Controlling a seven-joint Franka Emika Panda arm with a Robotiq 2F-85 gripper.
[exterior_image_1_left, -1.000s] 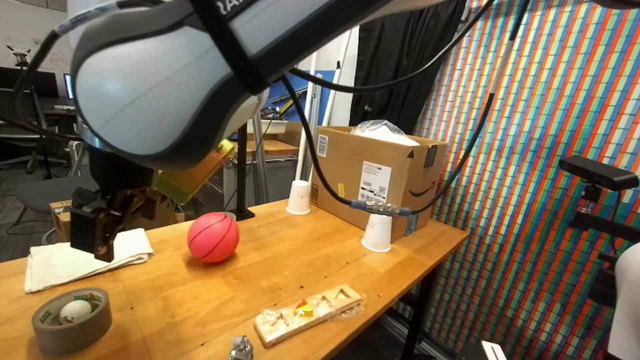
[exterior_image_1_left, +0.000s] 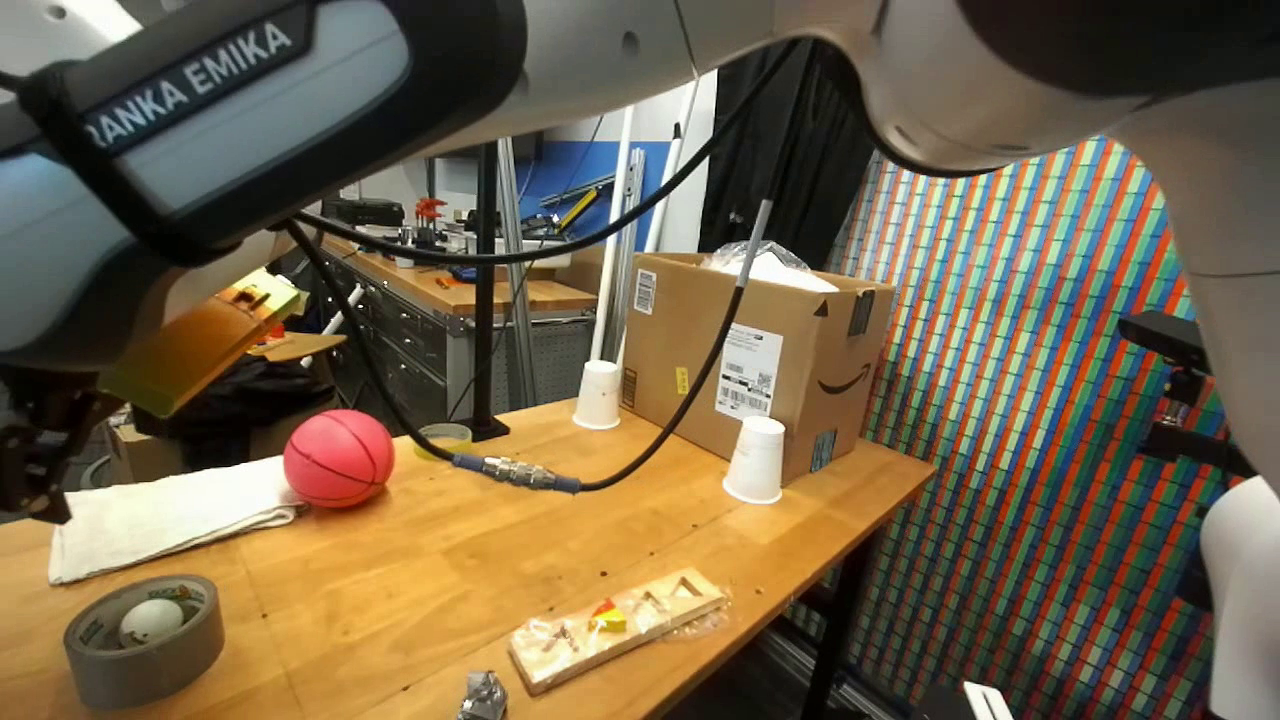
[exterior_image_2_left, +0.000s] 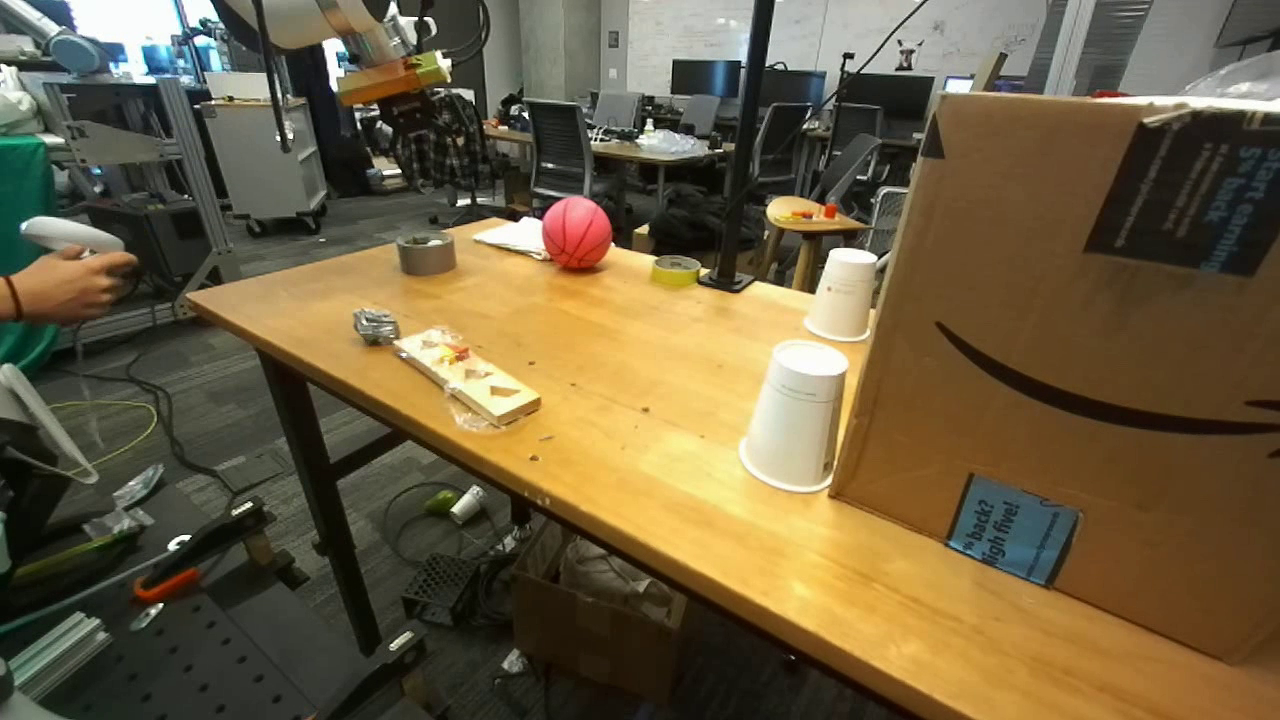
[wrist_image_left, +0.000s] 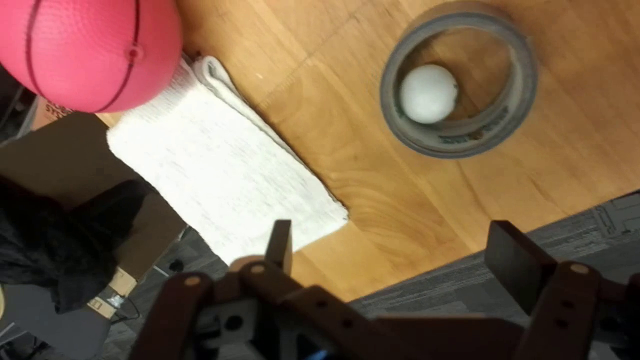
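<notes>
A pink ball (exterior_image_1_left: 339, 458) with black lines rests against the right end of a folded white cloth (exterior_image_1_left: 180, 514). In the wrist view the ball (wrist_image_left: 90, 51) overlaps the far end of the cloth (wrist_image_left: 222, 174). My gripper is open, its fingers wide apart and empty, above the near end of the cloth and the table's edge. Exterior view 2 has the gripper (exterior_image_2_left: 410, 114) raised well clear of the table. A grey tape roll (wrist_image_left: 525, 90) lies flat, with a white ball (wrist_image_left: 429, 94) inside its ring.
A wooden shape board (exterior_image_1_left: 576, 642) in clear wrap and a crumpled foil piece (exterior_image_1_left: 482, 694) lie near the front edge. Two upturned white cups (exterior_image_1_left: 756, 461) stand by a cardboard box (exterior_image_1_left: 672, 342). A yellow tape roll (exterior_image_2_left: 675, 271) sits near a black post (exterior_image_2_left: 738, 180). Mid-table is free.
The pink ball has moved left, from open table to the cloth's end. My arm and gripper have shifted left, away from the ball. The tape roll and cloth stay put.
</notes>
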